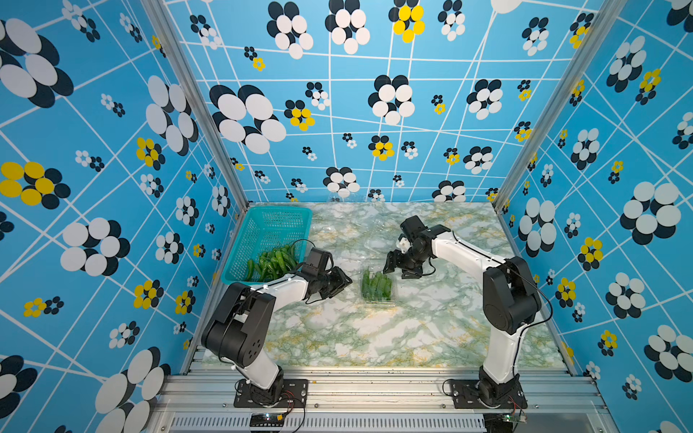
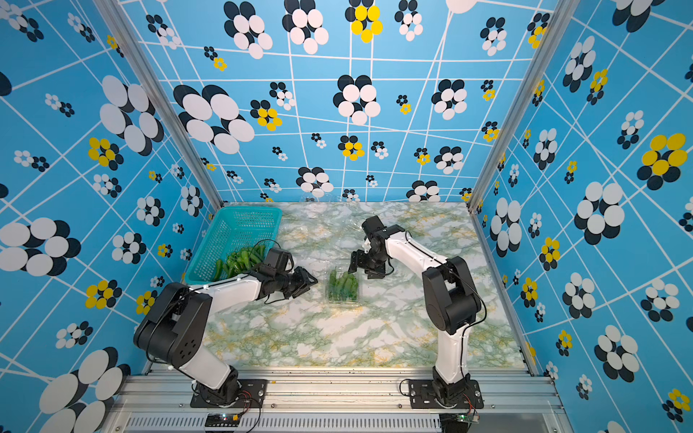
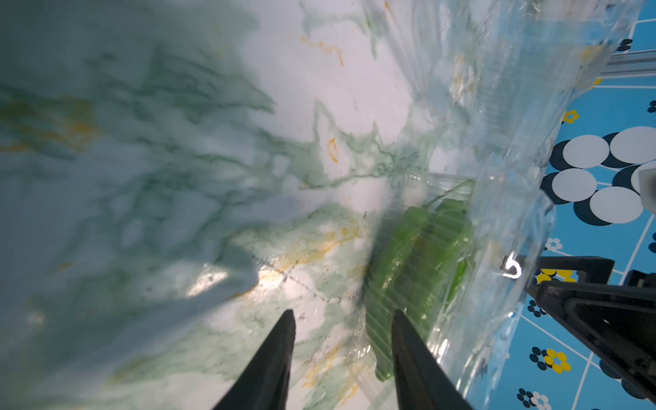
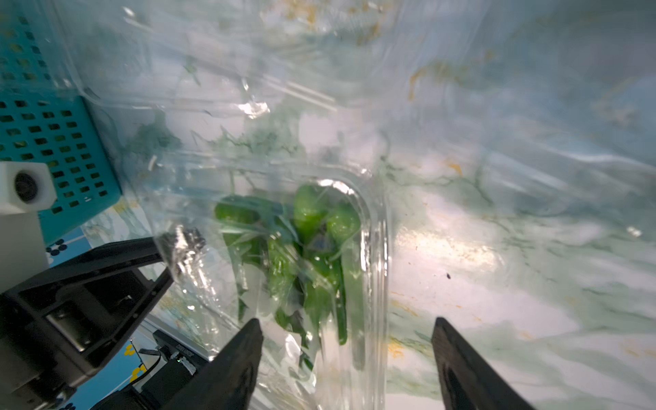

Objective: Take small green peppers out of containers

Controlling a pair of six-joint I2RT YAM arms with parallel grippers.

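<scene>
A clear plastic container of small green peppers point(image 1: 376, 287) rests mid-table, seen also as the pepper pack point(image 4: 300, 246) in the right wrist view and the peppers point(image 3: 417, 266) at the lower right of the left wrist view. My left gripper point(image 1: 339, 283) hovers left of it, fingers parted, nothing visible held. My right gripper point(image 1: 395, 263) stands open just behind and right of it, with nothing between its fingers. Other clear plastic containers point(image 3: 512, 82) lie behind it, their outlines faint.
A teal basket point(image 1: 270, 216) with more peppers point(image 1: 273, 263) stands at the back left. The table's front point(image 1: 404, 339) and back right are clear.
</scene>
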